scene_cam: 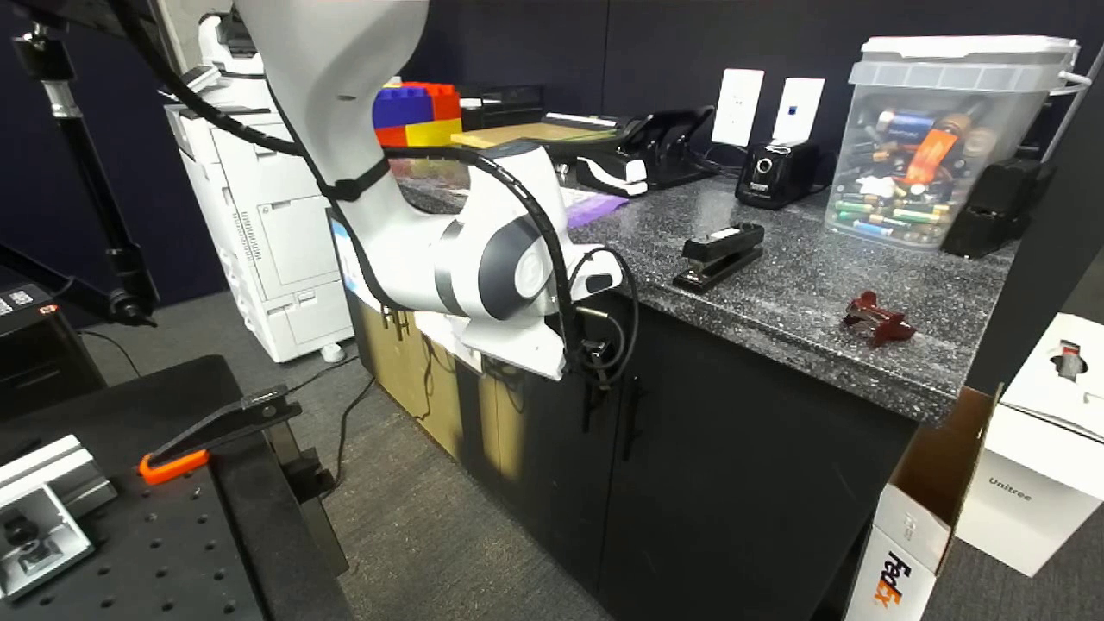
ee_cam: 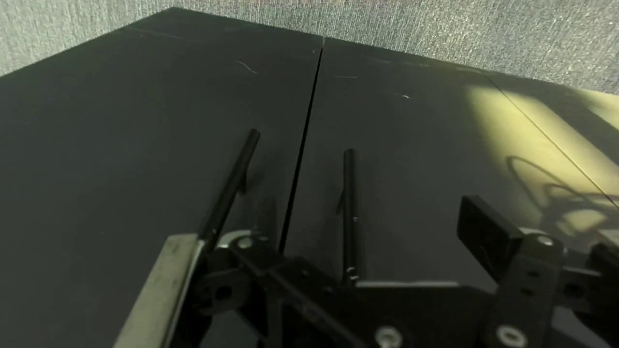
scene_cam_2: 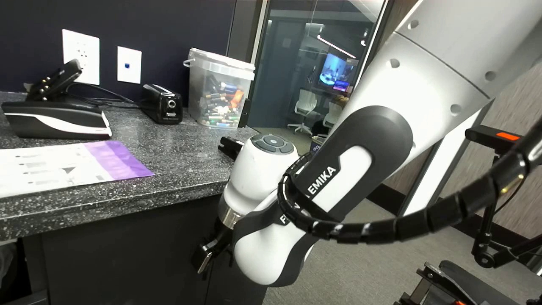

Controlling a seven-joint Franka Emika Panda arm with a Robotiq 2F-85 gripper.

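Two dark cabinet doors meet at a narrow seam, each with a black bar handle: the left handle point(ee_cam: 236, 171) and the right handle point(ee_cam: 349, 203) in the wrist view. My gripper is open in front of them, its fingers wide apart. The right handle runs through the space between the fingers, apart from both as seen here. One finger point(ee_cam: 159, 290) overlaps the lower end of the left handle; whether they touch, I cannot tell. In exterior view 2 the gripper point(scene_cam_2: 206, 256) hangs below the counter edge, beside the cabinet front.
The speckled counter point(scene_cam: 797, 310) overhangs the doors. On it lie a stapler point(scene_cam: 721, 254), a dark red object point(scene_cam: 877, 317) and a tub of batteries point(scene_cam: 911, 145). An open box point(scene_cam: 911, 528) stands at the cabinet's right end. Carpet point(scene_cam: 455, 538) in front is clear.
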